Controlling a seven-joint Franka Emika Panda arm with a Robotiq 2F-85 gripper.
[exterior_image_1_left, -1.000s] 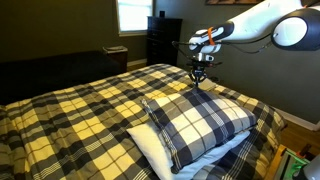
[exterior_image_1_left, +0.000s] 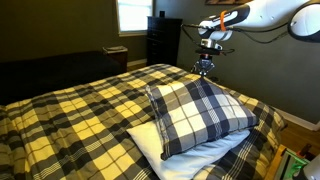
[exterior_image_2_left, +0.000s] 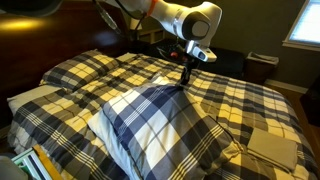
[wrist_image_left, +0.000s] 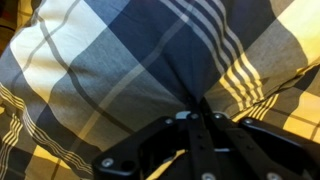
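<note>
A blue and white plaid cloth (exterior_image_1_left: 190, 120) lies bunched over white bedding (exterior_image_1_left: 178, 164) on a bed. My gripper (exterior_image_1_left: 204, 73) is above the cloth's far edge, where the fabric is drawn up into a peak. In the second exterior view the cloth (exterior_image_2_left: 160, 125) rises toward my gripper (exterior_image_2_left: 186, 76) in the same way. Seen from the wrist, folds of the plaid cloth (wrist_image_left: 130, 60) converge at my gripper, which is shut on a pinch of it. The fingertips themselves are mostly hidden by dark fabric.
The bed carries a yellow, black and white checked cover (exterior_image_1_left: 90, 120), flat and clear on the left. Plaid pillows (exterior_image_2_left: 75, 70) lie by the dark headboard. A folded beige cloth (exterior_image_2_left: 272, 148) rests at the right in the second exterior view.
Over the last second my gripper has moved a little up and to the right in exterior view 1. The gripped part of the cloth has risen with it, into a taller peak.
</note>
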